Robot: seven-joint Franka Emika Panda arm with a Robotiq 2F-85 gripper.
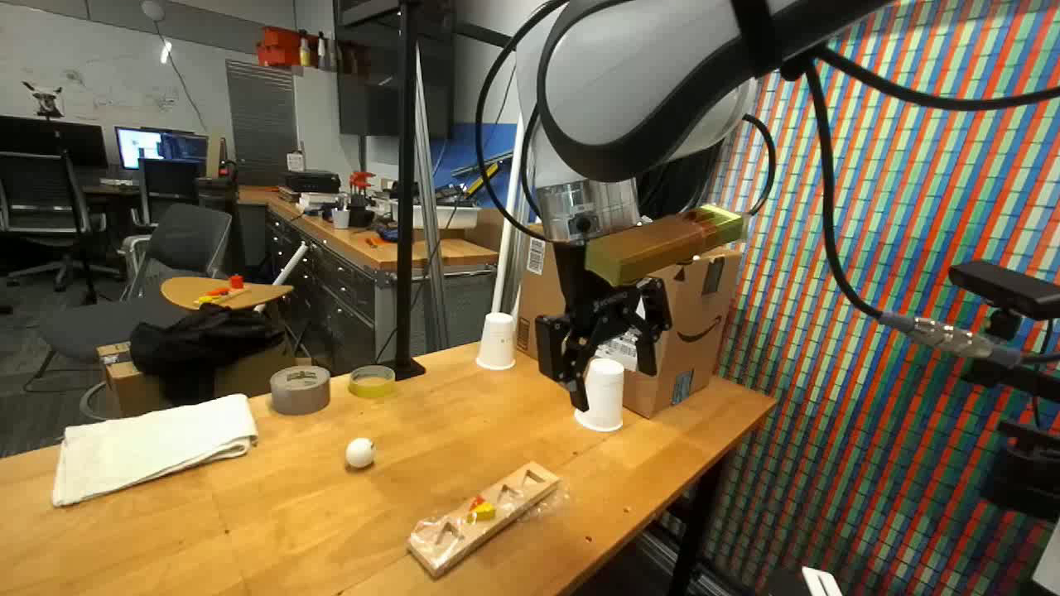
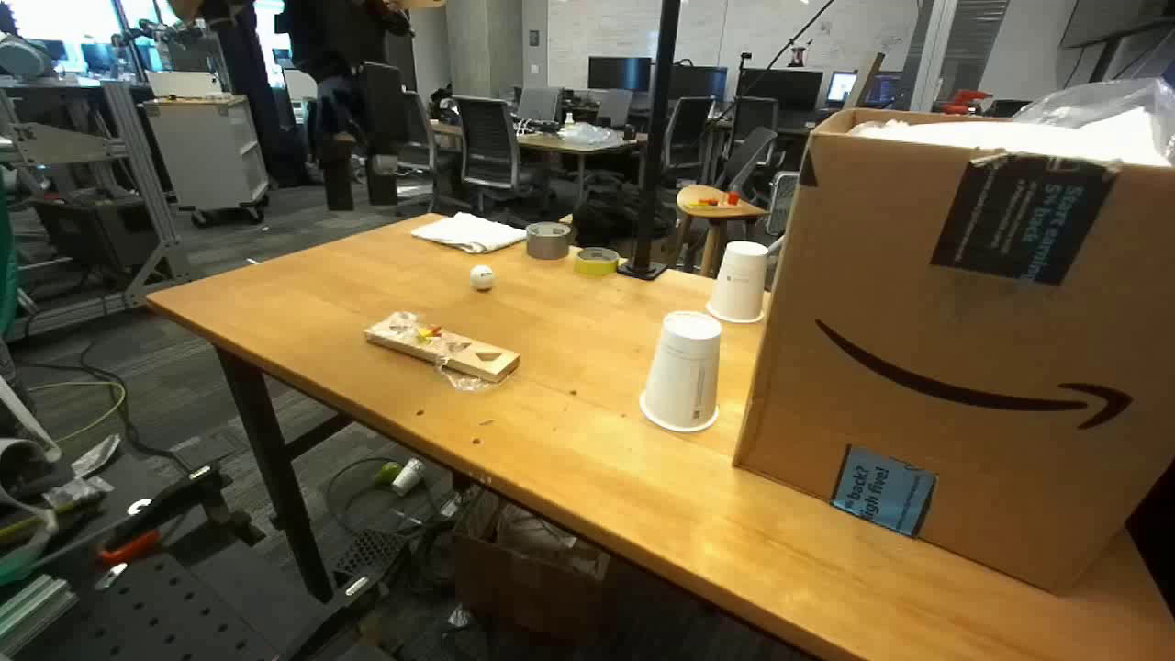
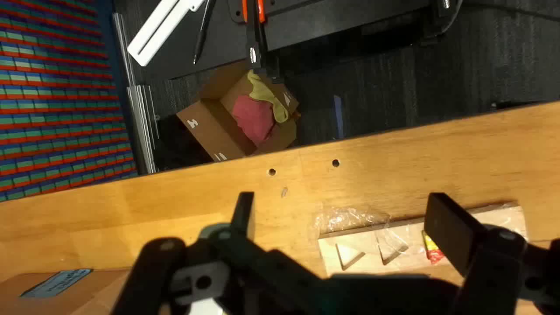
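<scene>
My gripper (image 1: 618, 369) hangs above the table near the cardboard box, its fingers spread wide. Between the fingers in the wrist view there is only open space over the tabletop. A wooden block with triangular cut-outs (image 1: 534, 481) lies on the table, with clear plastic wrap and small red and yellow pieces (image 2: 427, 334) on it. One upside-down white cup (image 2: 680, 375) stands near the box, behind and below my gripper in the first exterior view. A second upturned cup (image 1: 496, 342) is farther back. The white ball (image 1: 359, 453) rests alone on the wood.
The large cardboard box (image 2: 947, 364) fills one end of the table. Grey tape (image 1: 300, 389), yellow tape (image 1: 372, 382) and a folded white cloth (image 1: 154, 447) lie toward the other end, near a black post (image 1: 407, 199). Bare wood surrounds the ball.
</scene>
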